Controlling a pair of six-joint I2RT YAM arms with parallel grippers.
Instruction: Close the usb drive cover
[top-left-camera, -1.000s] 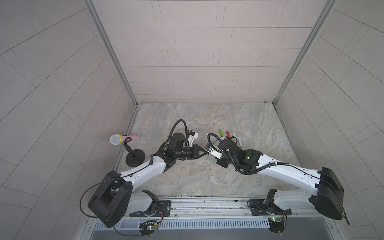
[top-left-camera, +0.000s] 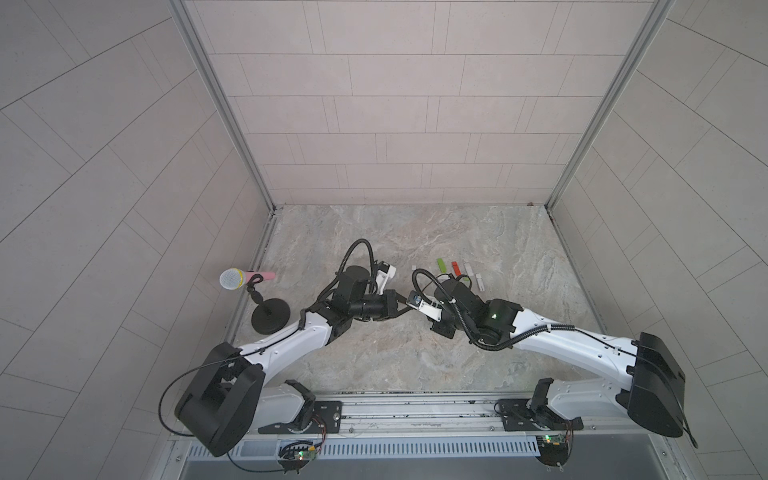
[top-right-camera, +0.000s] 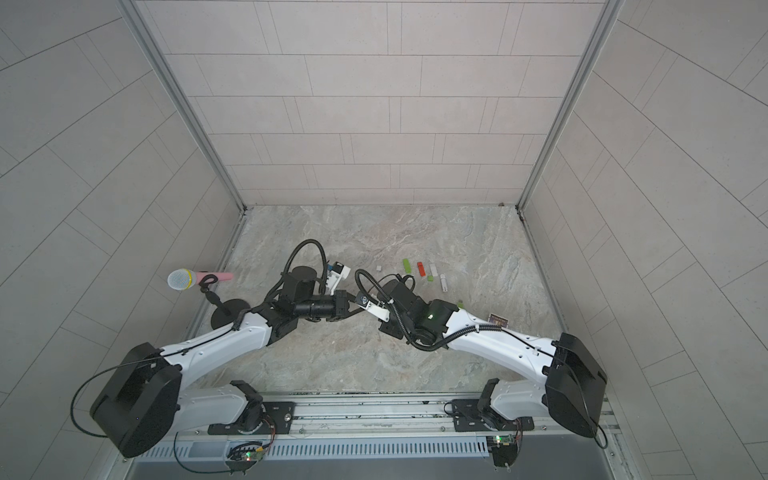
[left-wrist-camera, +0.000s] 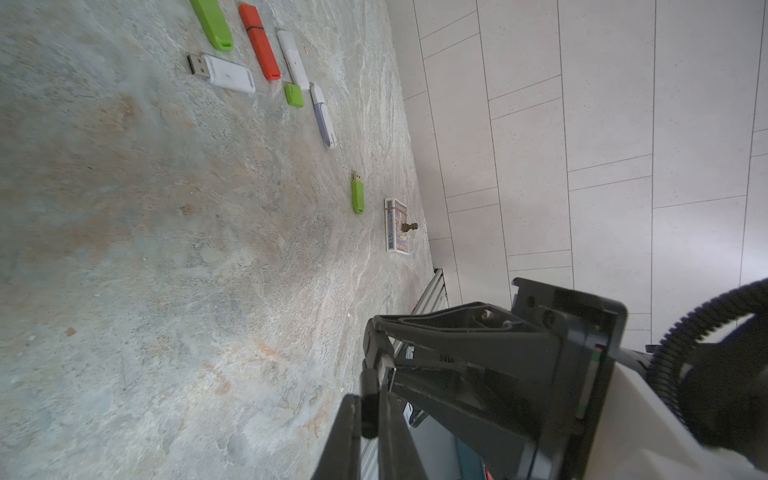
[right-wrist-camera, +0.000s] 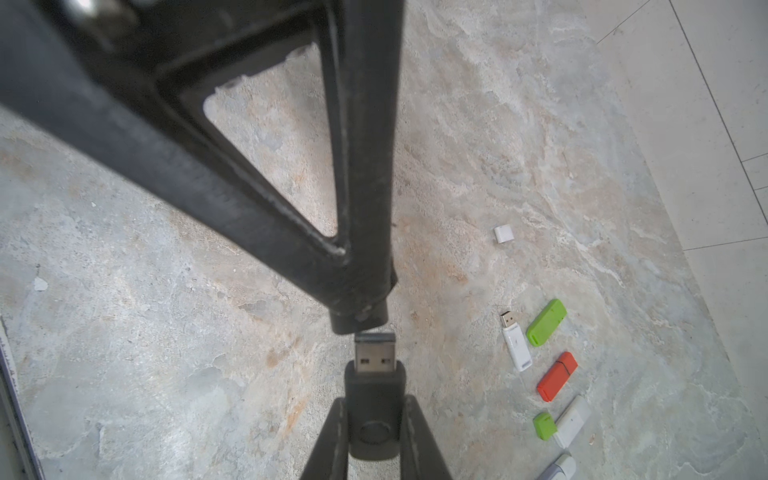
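Observation:
In the right wrist view my right gripper is shut on a black usb drive (right-wrist-camera: 375, 436), whose bare metal plug (right-wrist-camera: 375, 357) points away from the fingers. Just beyond the plug comes the dark end of my left gripper's fingers (right-wrist-camera: 358, 316), very close to the plug tip. In the left wrist view a slim dark piece, which looks like the black cover (left-wrist-camera: 369, 404), stands between the tips of my left gripper, shut on it. The right fingers (left-wrist-camera: 377, 340) sit right behind it. Whether plug and cover touch cannot be told.
Loose drives lie on the table: a green one (right-wrist-camera: 547, 322), a white one (right-wrist-camera: 517, 345) and a red one (right-wrist-camera: 557, 377). A small white cap (right-wrist-camera: 503, 233) lies apart. At the left stand a black round base (top-left-camera: 270, 317) and a pink item (top-left-camera: 264, 275). The front table is clear.
The right arm shifted slightly left toward the left gripper. My left arm looks unmoved.

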